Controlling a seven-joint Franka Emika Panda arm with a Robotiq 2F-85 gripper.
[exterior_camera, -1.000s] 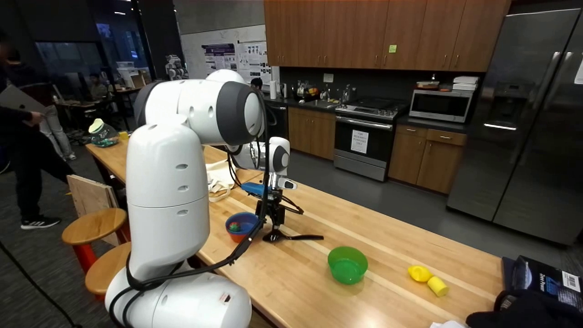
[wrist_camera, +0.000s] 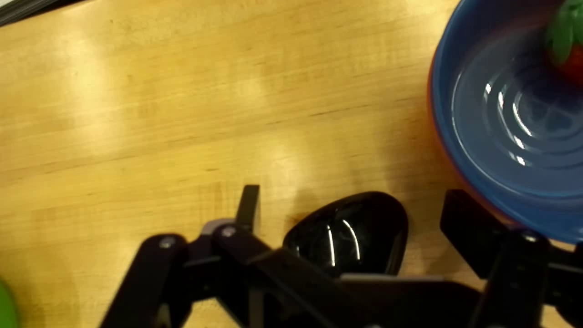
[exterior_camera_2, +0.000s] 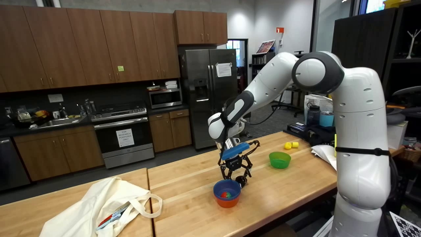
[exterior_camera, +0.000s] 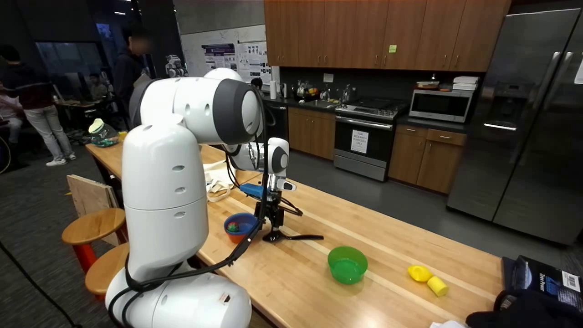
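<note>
In the wrist view my gripper stands open, its fingers to either side of the glossy black spoon's (wrist_camera: 350, 232) rounded head. Most of the handle is hidden there; exterior view 1 shows the spoon's handle (exterior_camera: 306, 237) lying along the table toward the green bowl. The right finger (wrist_camera: 464, 229) is right up against the outer side of a blue bowl (wrist_camera: 453, 131), though I cannot tell how firmly they touch. That bowl sits in an orange one (exterior_camera_2: 227, 202) and holds a red strawberry (wrist_camera: 574, 60) with green leaves.
A green bowl (exterior_camera: 347, 265) stands apart on the table, with a yellow lemon-like piece (exterior_camera: 419, 273) and a yellow cylinder (exterior_camera: 437, 286) beyond it. A cream cloth bag (exterior_camera_2: 98, 207) lies on the adjoining table. Dark boxes and cloth (exterior_camera: 541, 289) crowd the far end.
The nested bowls and strawberry have shifted very slightly left in exterior view 1. The upper arm has moved a little left too. The spoon looks unmoved. People in the background have moved.
</note>
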